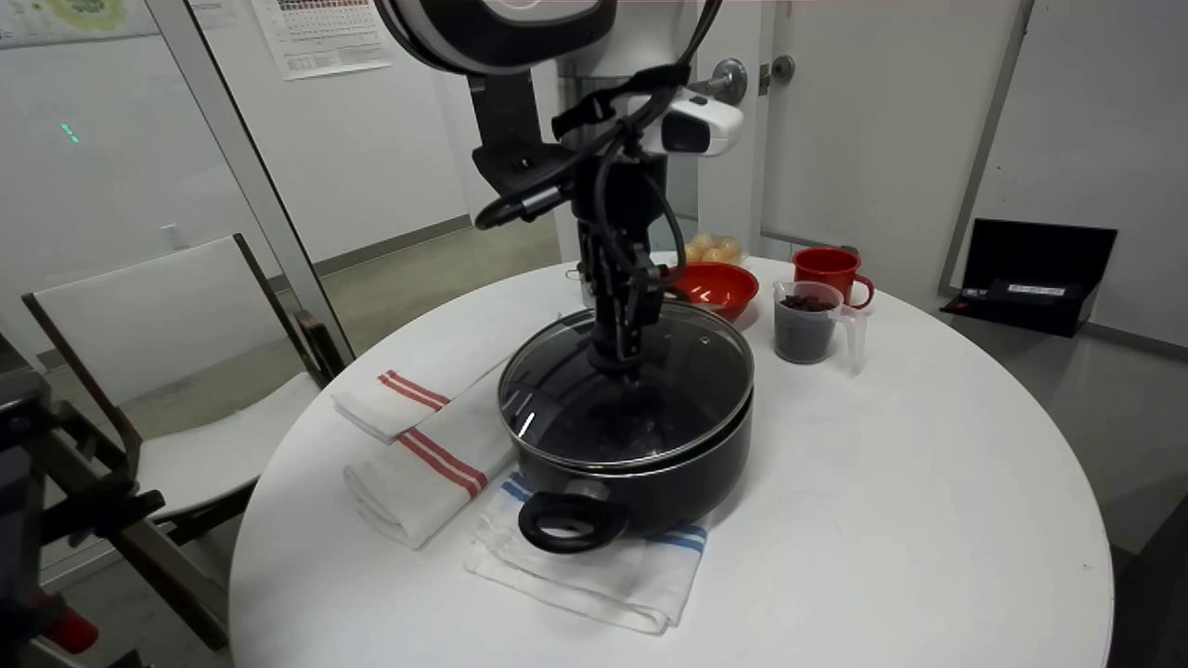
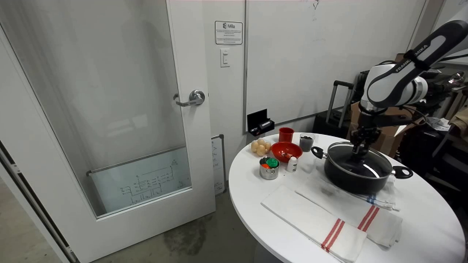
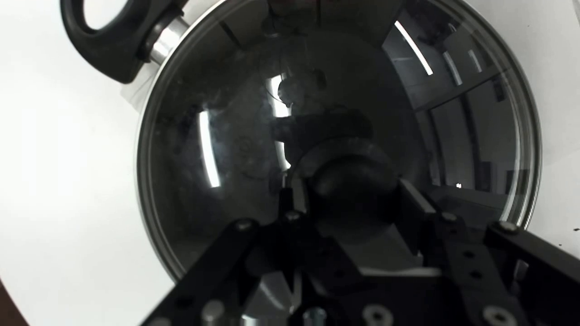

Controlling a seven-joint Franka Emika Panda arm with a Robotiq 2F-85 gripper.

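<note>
A dark pot (image 1: 679, 490) stands on a folded blue-striped towel (image 1: 601, 584). Over its mouth is a glass lid (image 1: 568, 412) with a metal rim, shifted slightly left in exterior view 1, where a gap shows below the rim at the right front. My gripper is shut on the round black lid knob (image 3: 353, 174), which fills the space between its fingers in the wrist view. In exterior view 2 the gripper (image 2: 360, 147) comes straight down onto the centre of the lid (image 2: 342, 155).
Two red-striped towels (image 1: 445, 456) (image 2: 307, 219) lie left of the pot in exterior view 1. Behind it are a red bowl (image 1: 718, 288), a measuring cup (image 1: 804, 334) and a red mug (image 1: 827, 267). A small metal pot (image 2: 268, 171) and white bottle (image 2: 292, 164) stand nearby. The table's right side is bare.
</note>
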